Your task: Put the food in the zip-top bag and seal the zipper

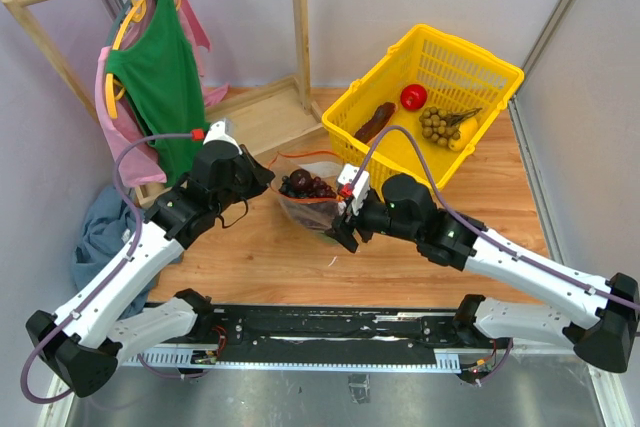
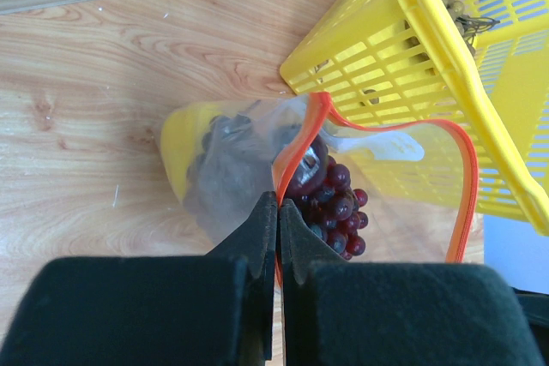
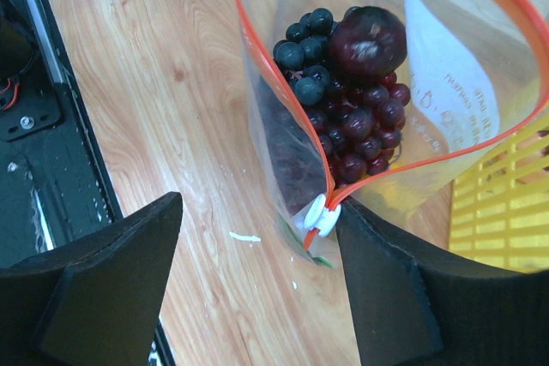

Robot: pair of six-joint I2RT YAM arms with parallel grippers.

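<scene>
The clear zip top bag [image 1: 300, 215] with an orange zip rim stands between my grippers, its mouth wide open. Inside lie dark red grapes [image 3: 369, 122], blue-black grapes [image 3: 300, 53] and a round dark purple fruit [image 3: 369, 43]. A yellow item [image 2: 177, 147] shows through the film. My left gripper is shut on the orange rim at one end of the mouth. At the other end sits the white zipper slider [image 3: 319, 215], close by one fingertip [image 3: 360, 222] of my right gripper. That gripper stands open, with bare table showing between its fingers.
A yellow basket [image 1: 345, 112] rises right behind the bag, holding a tomato [image 1: 413, 97], a brown item [image 1: 375, 122] and other produce. A wooden rack with clothes [image 1: 165, 77] stands back left. The table [image 1: 400, 277] in front is clear.
</scene>
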